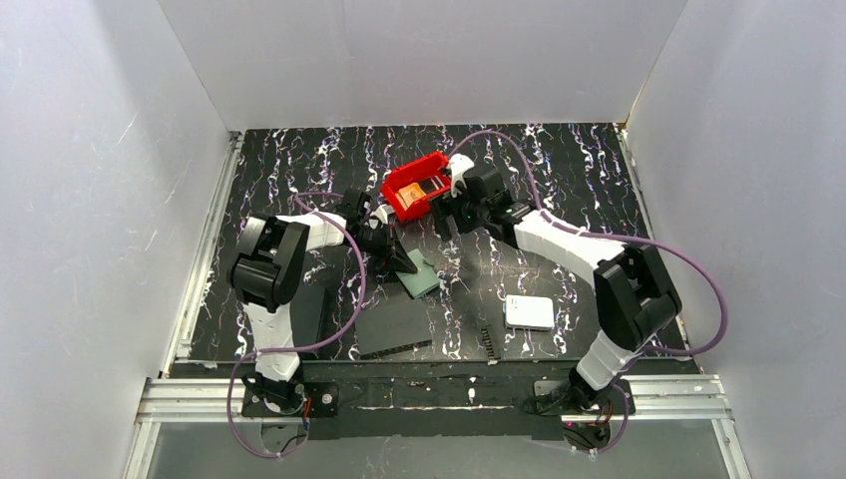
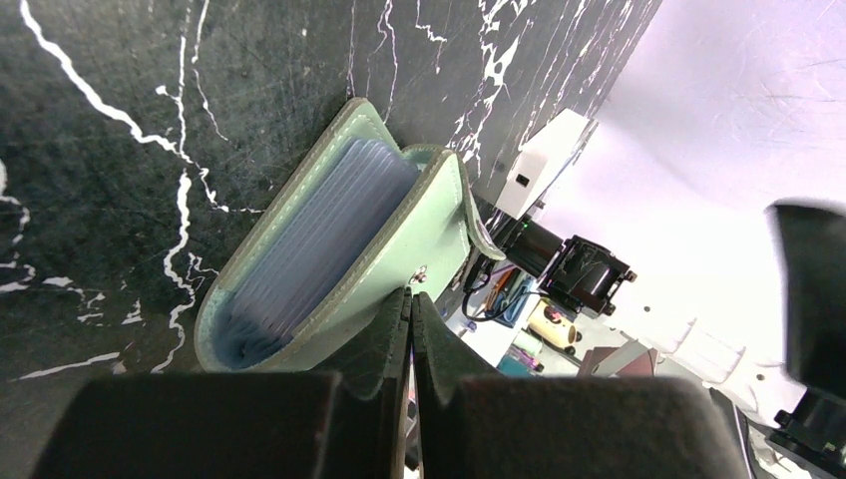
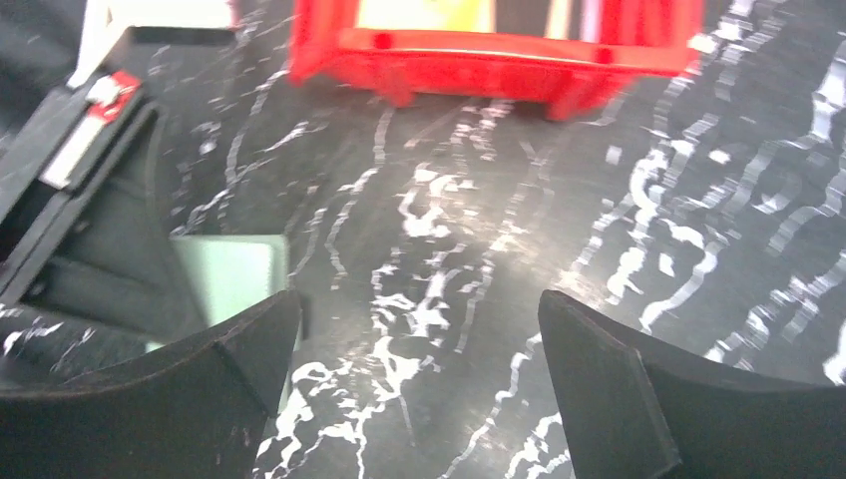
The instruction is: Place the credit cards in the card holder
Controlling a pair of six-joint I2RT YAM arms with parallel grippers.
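The pale green card holder (image 1: 419, 275) lies on the dark marbled table, its flap folded open. Clear plastic sleeves (image 2: 329, 230) show inside it in the left wrist view; I cannot make out cards among them. My left gripper is shut, its tips against the holder's near cover, with nothing visible between them. North-east of the holder, short of the red box (image 1: 421, 187), my right gripper (image 1: 444, 220) hangs over the table. Its fingers (image 3: 599, 379) stand wide apart with only tabletop between. An orange card (image 1: 410, 194) and a dark card (image 1: 432, 185) are in the red box.
A white box (image 1: 529, 312) lies at the front right. A dark flat pad (image 1: 393, 326) and a small dark strip (image 1: 488, 342) are near the front edge. The table behind and right of my right gripper is clear.
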